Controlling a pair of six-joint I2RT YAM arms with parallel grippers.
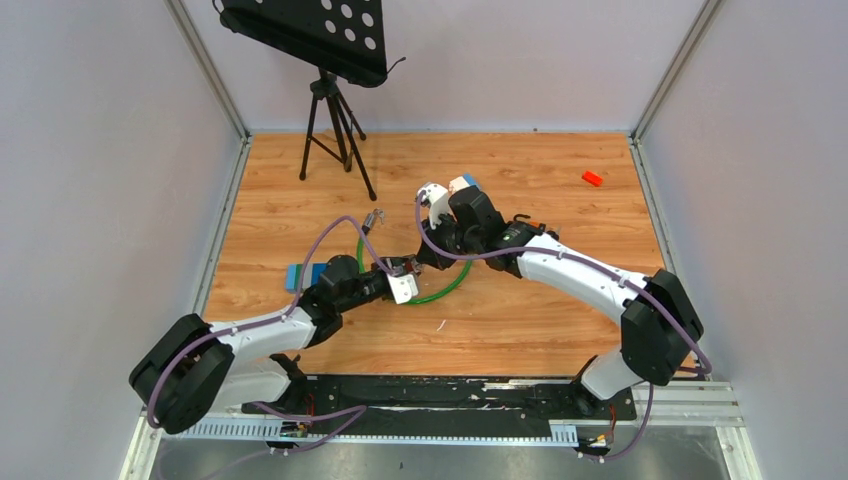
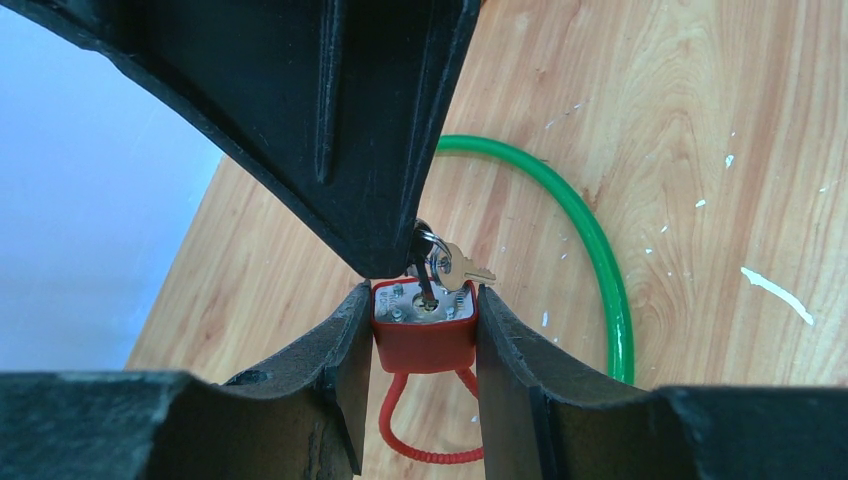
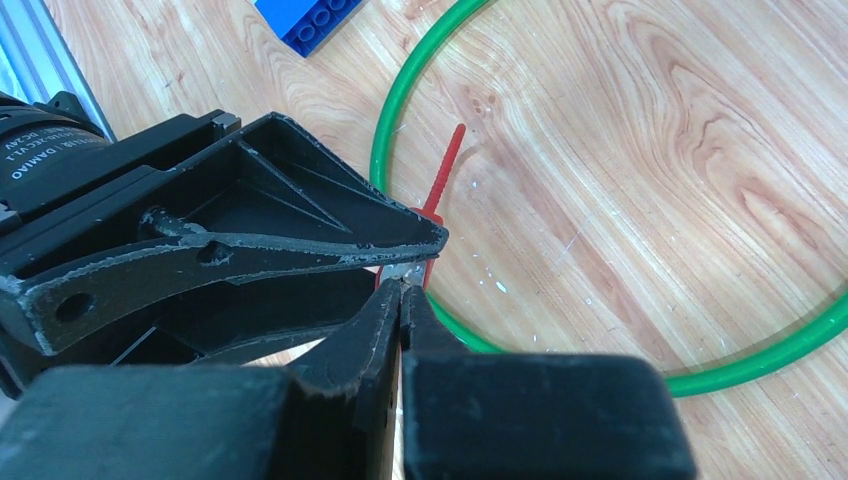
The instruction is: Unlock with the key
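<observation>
In the left wrist view a red padlock (image 2: 425,345) sits between the fingers of my left gripper, which is shut on it. Its silver keyhole face is turned up, and its red-sleeved shackle hangs below. A key (image 2: 424,278) on a small ring stands with its blade at the keyhole; how deep it goes cannot be told. My right gripper is shut, its tip at the key's head. A second key (image 2: 462,268) on that ring dangles to the side. From above, both grippers meet tip to tip over the table.
A green cable (image 2: 600,255) curves on the wooden table around the work. Blue blocks (image 1: 305,277) lie left, and a red block (image 1: 592,178) lies far right. A black stand (image 1: 340,125) rises at the back left. The table's front middle is clear.
</observation>
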